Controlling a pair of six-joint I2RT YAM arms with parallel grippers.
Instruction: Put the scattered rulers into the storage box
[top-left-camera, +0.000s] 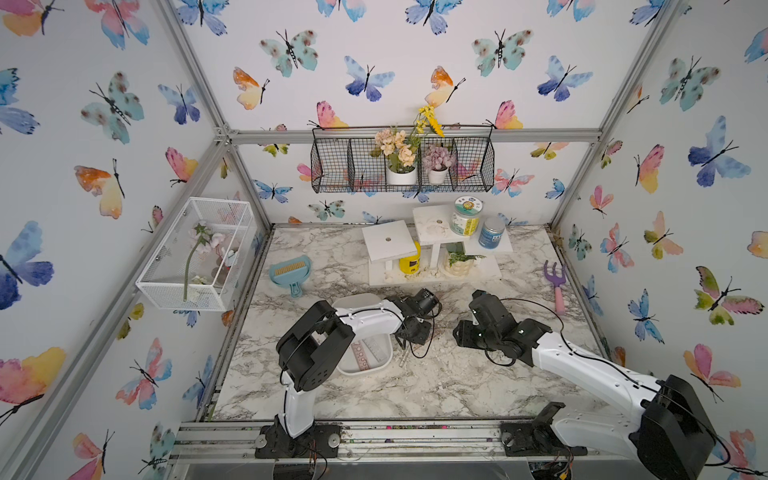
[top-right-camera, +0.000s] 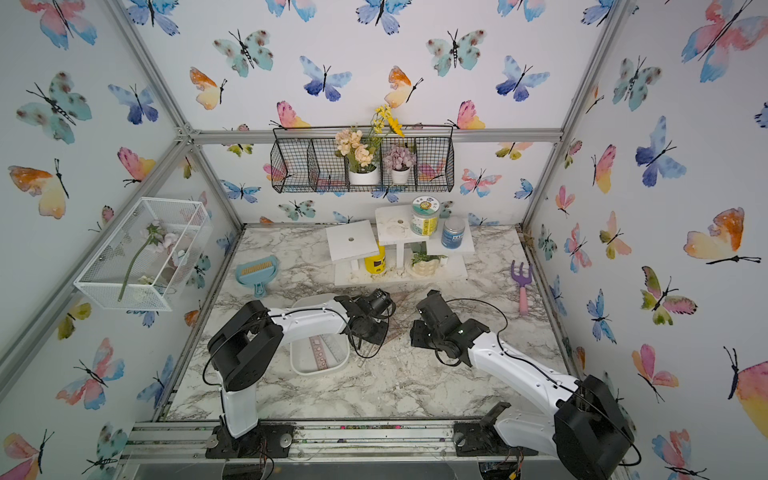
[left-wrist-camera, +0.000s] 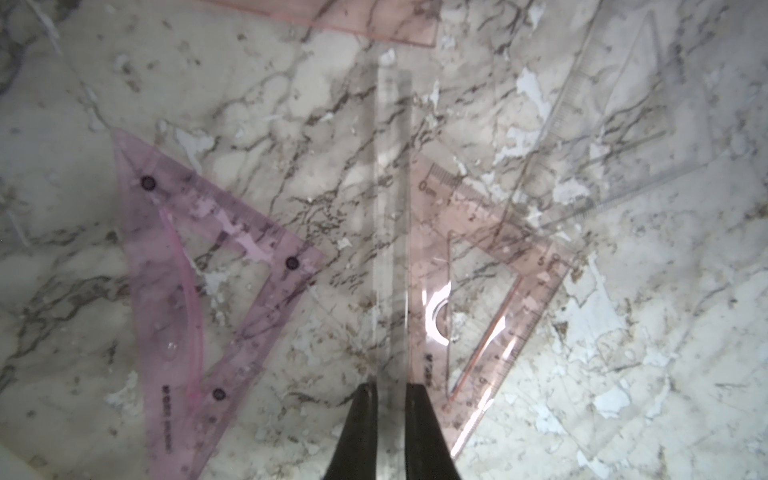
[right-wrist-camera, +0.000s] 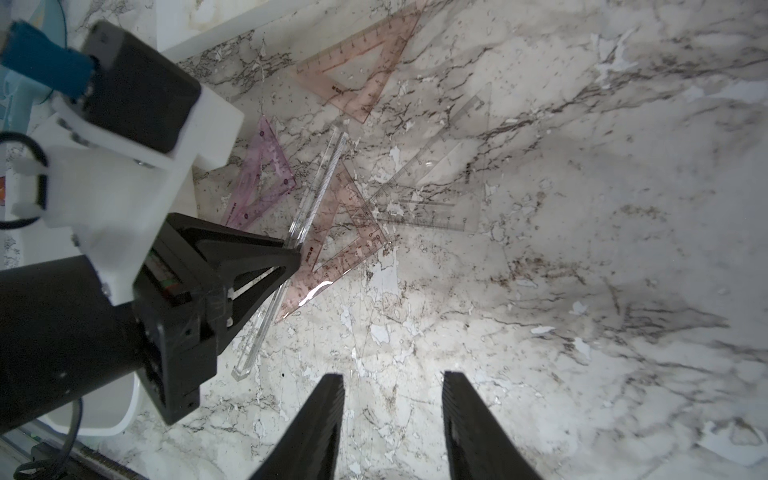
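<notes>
My left gripper is shut on a clear straight ruler (left-wrist-camera: 393, 200), which runs lengthwise between the fingertips. In the right wrist view that ruler (right-wrist-camera: 318, 188) passes over the edge of a pink set square (right-wrist-camera: 352, 254). Left of it lies a purple set square (left-wrist-camera: 144, 264); another pink one (right-wrist-camera: 364, 102) lies beyond its far end. A clear set square (right-wrist-camera: 436, 213) touches or overlaps the nearer pink one. My right gripper hangs open, nothing between its fingers. The white storage box (top-left-camera: 388, 361), partly hidden by my left arm, holds a pinkish ruler (top-left-camera: 360, 354).
Behind the rulers stands a white tiered shelf (top-left-camera: 389, 240) with cans and a plant. A blue dustpan (top-left-camera: 291, 273) is at the back left, a purple fork (top-left-camera: 556, 280) at the right. Bare marble tabletop (right-wrist-camera: 576, 336) spreads to the right of the rulers.
</notes>
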